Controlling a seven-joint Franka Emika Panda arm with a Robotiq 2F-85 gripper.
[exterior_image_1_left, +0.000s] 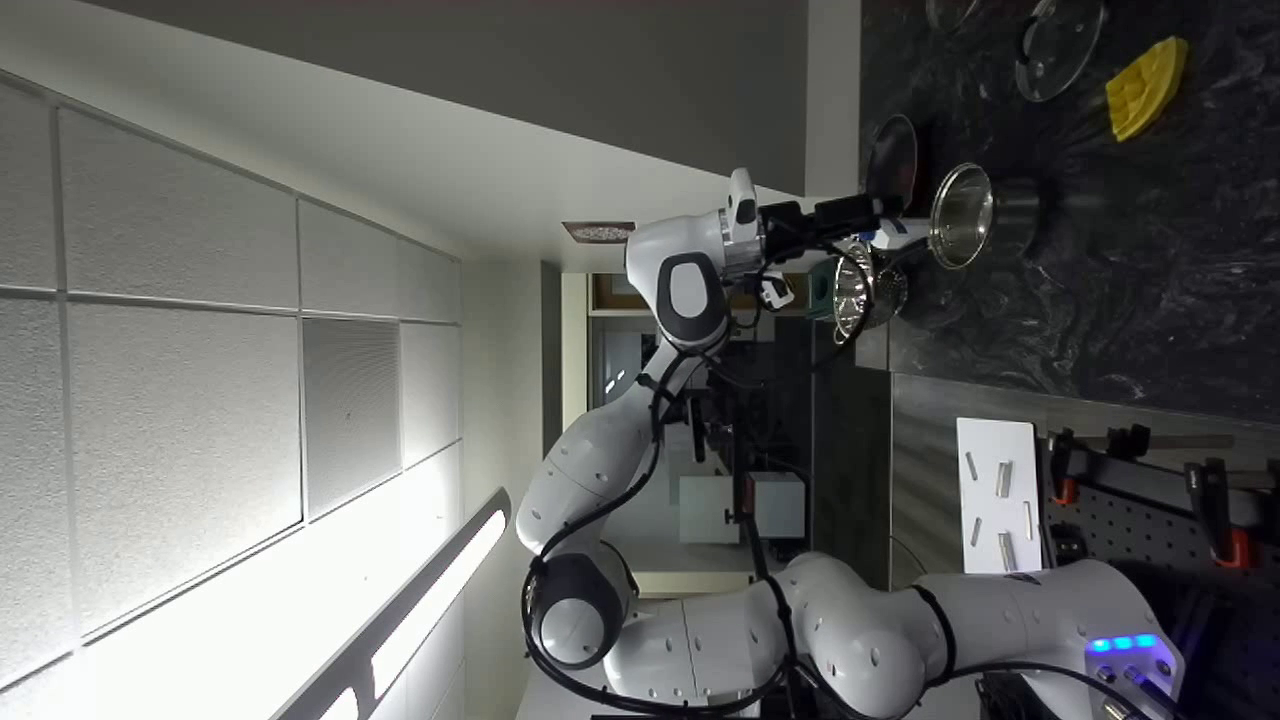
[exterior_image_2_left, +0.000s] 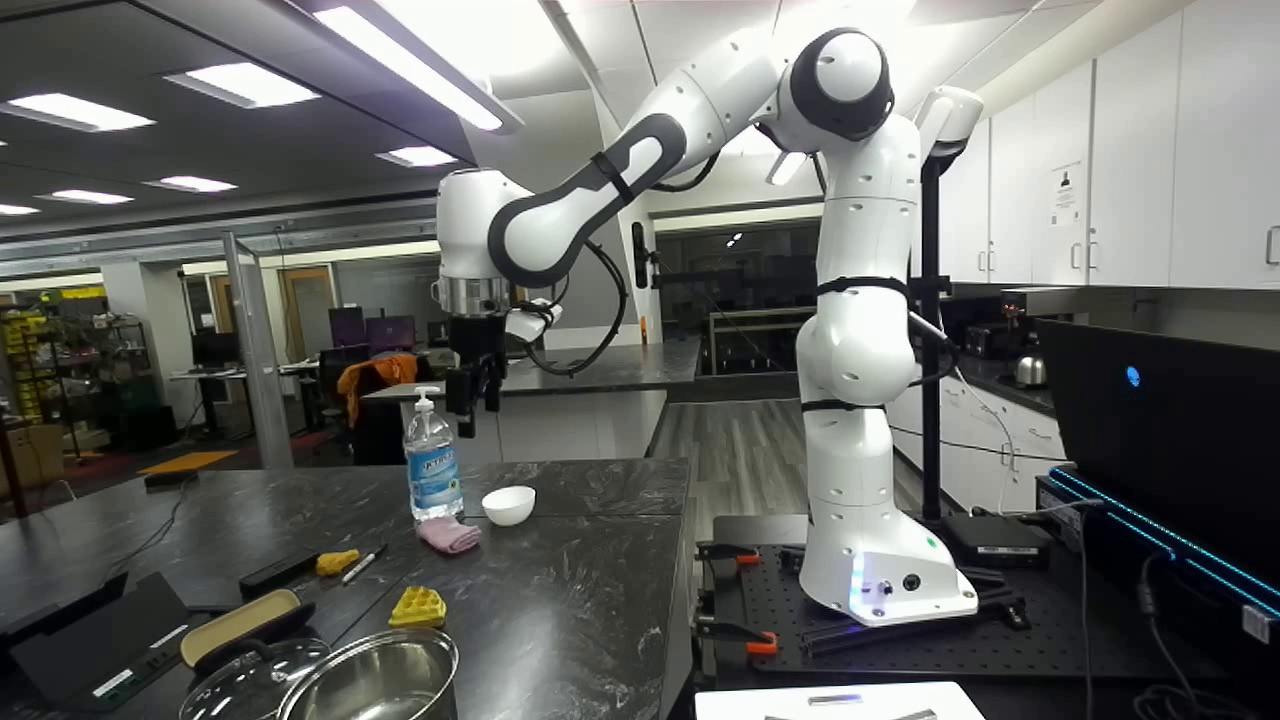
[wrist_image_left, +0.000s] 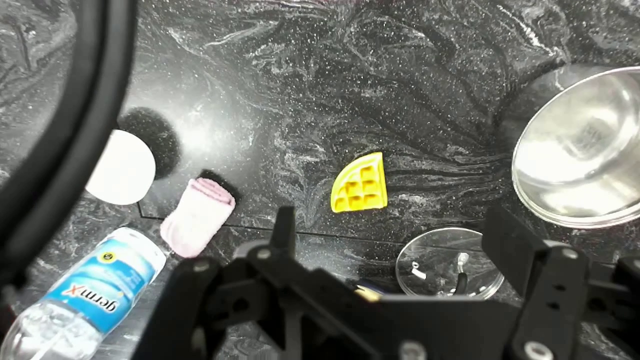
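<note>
My gripper hangs above the dark counter, open, with nothing between its fingers. In exterior view 2 it points downward near the pump bottle (exterior_image_2_left: 432, 468), well clear of the counter. A yellow waffle-like wedge (wrist_image_left: 361, 185) lies flat near the middle of the wrist view, just beyond the fingertips. To its left are a folded pink cloth (wrist_image_left: 198, 219) and a white bowl (wrist_image_left: 123, 168). The bottle (wrist_image_left: 90, 294), with a blue label, shows at lower left. A steel pot (wrist_image_left: 588, 150) stands at the right, and a clear lid (wrist_image_left: 447, 264) is partly hidden by a finger.
A tan-lined pan (exterior_image_2_left: 246, 624) and a small yellow item (exterior_image_2_left: 337, 562) sit farther left on the counter in exterior view 2. By the arm's base lies a white board (exterior_image_1_left: 998, 494) with metal pieces. Bare counter stretches beyond the wedge in the wrist view.
</note>
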